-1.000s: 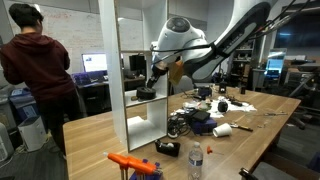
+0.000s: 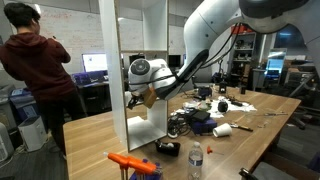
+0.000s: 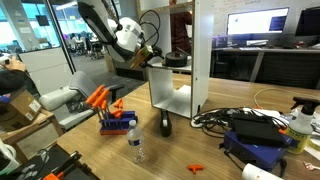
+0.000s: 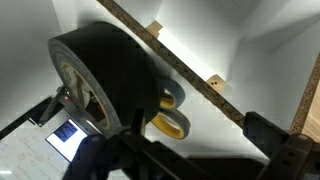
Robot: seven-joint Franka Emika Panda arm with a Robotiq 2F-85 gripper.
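A large black roll, apparently tape, fills the upper left of the wrist view. Beside it, partly covered, are smaller yellow-and-grey rings. In exterior view 2 a dark round object sits at the white shelf unit's upper level, just right of the gripper. My gripper is open, its dark fingers wide apart at the bottom of the wrist view. One finger lies close below the black roll; whether they touch I cannot tell. Exterior view 1 shows the arm's end at the shelf.
A water bottle stands on the table near an orange-handled tool and blue items. Cables, black cases and a white mug crowd one side. The shelf's wooden edge crosses the wrist view. A person stands behind.
The arm has come down and left to the shelf's upper compartment. The dark object there, plain to see a second ago, is now largely hidden behind the gripper in exterior view 1.
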